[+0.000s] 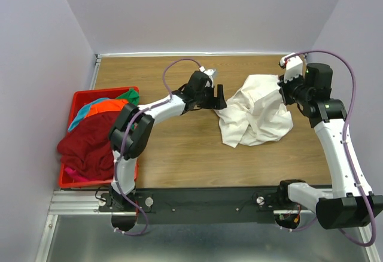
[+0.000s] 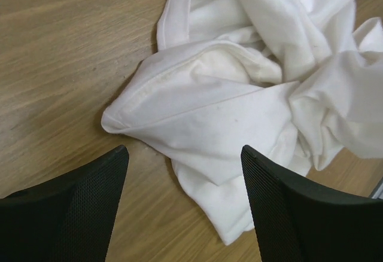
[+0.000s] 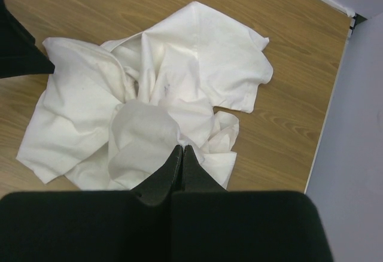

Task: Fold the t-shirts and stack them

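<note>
A white t shirt (image 1: 254, 115) lies crumpled on the right half of the wooden table. In the top view its right part rises to my right gripper (image 1: 282, 90), which is shut on a fold of it; the right wrist view shows the raised cloth (image 3: 146, 133) meeting the fingertips. My left gripper (image 1: 212, 98) stands open at the shirt's left edge. Between and beyond its spread fingers, the left wrist view shows a loose corner of the shirt (image 2: 197, 112), with nothing gripped.
A red basket (image 1: 73, 103) at the left holds several bunched garments, among them a dark red one (image 1: 90, 145), an orange one (image 1: 106, 107) and a green one (image 1: 130, 96). The table's middle and front (image 1: 179, 160) are bare. Walls close in the back and sides.
</note>
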